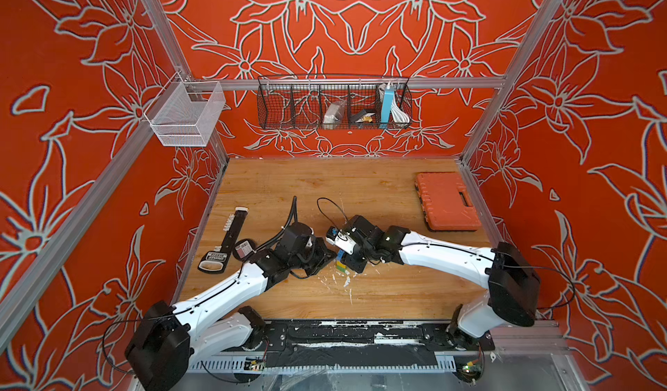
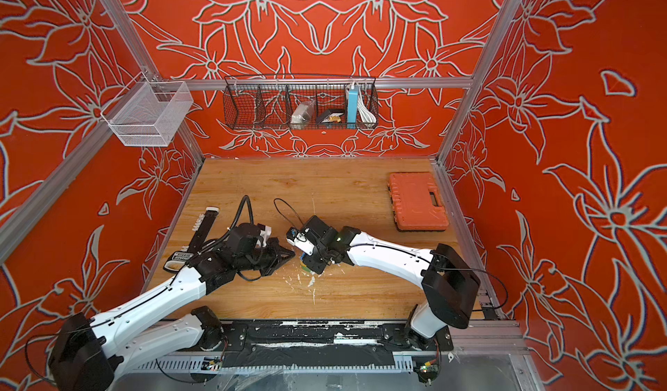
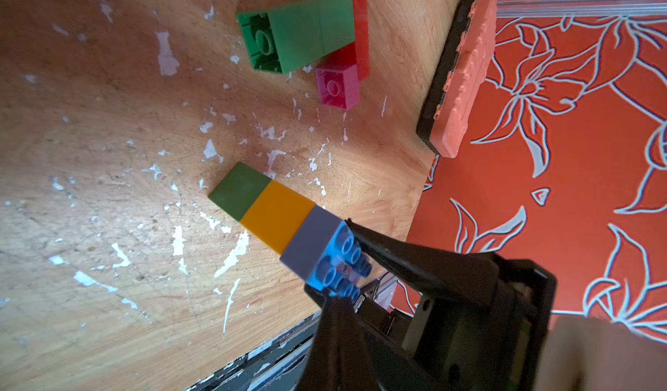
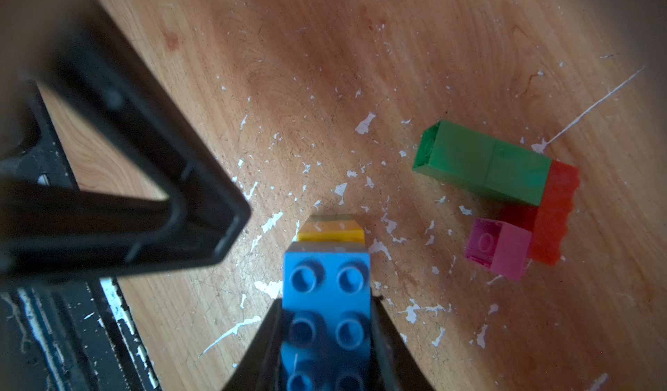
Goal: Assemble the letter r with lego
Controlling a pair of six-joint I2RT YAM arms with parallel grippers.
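In the right wrist view a blue brick (image 4: 326,300), studs up, sits between the fingers of my right gripper, which is shut on it. Below the blue one are a yellow-orange brick (image 3: 278,217) and a green brick (image 3: 240,191), joined in one straight stack. My left gripper is shut with nothing visible between its fingers. It sits just left of the stack in the top left view, its tip (image 4: 232,231) beside the blue brick and apart from it in the right wrist view. A separate group of green bricks (image 4: 486,161), a red brick (image 4: 557,210) and a pink brick (image 4: 501,246) lies on the table.
An orange case (image 1: 448,201) is at the table's right. On the left lie a dark strap-like tool (image 1: 225,241) and a small round item (image 1: 244,249). Much of the back of the wooden table (image 1: 333,177) is clear.
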